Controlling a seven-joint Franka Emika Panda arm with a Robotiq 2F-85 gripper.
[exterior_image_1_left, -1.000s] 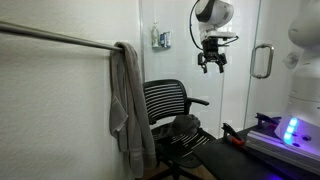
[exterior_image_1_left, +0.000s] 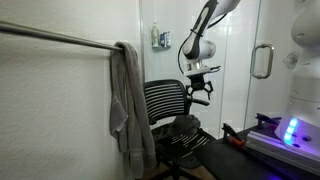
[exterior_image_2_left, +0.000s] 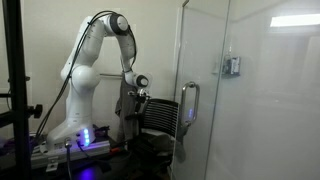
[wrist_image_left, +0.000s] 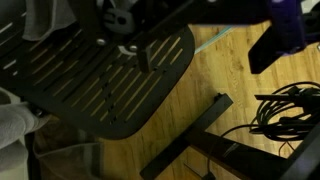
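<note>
My gripper (exterior_image_1_left: 200, 94) hangs open beside the black office chair's back, pointing down, with nothing between its fingers. The slatted chair back (exterior_image_1_left: 164, 100) stands to its left in exterior view 1. In the wrist view, the chair's slats (wrist_image_left: 120, 92) lie beneath the left finger, while bare floor shows beneath the gap; whether anything touches cannot be told. A grey towel (exterior_image_1_left: 128, 112) drapes from the wall rail at the left. Dark cloth (exterior_image_1_left: 180, 127) appears to lie on the chair seat, its shape unclear.
A metal rail (exterior_image_1_left: 60, 38) runs along the left wall. Bottles sit on a small wall shelf (exterior_image_1_left: 161, 38). Behind the arm is a glass door with a metal handle (exterior_image_1_left: 262, 61). A black table (exterior_image_1_left: 235, 158) stands in front. Coiled cables (wrist_image_left: 285, 115) lie on the wooden floor.
The arm has come down and moved somewhat left, bringing the gripper from above the chair to beside its back. Chair and towel look unmoved.
</note>
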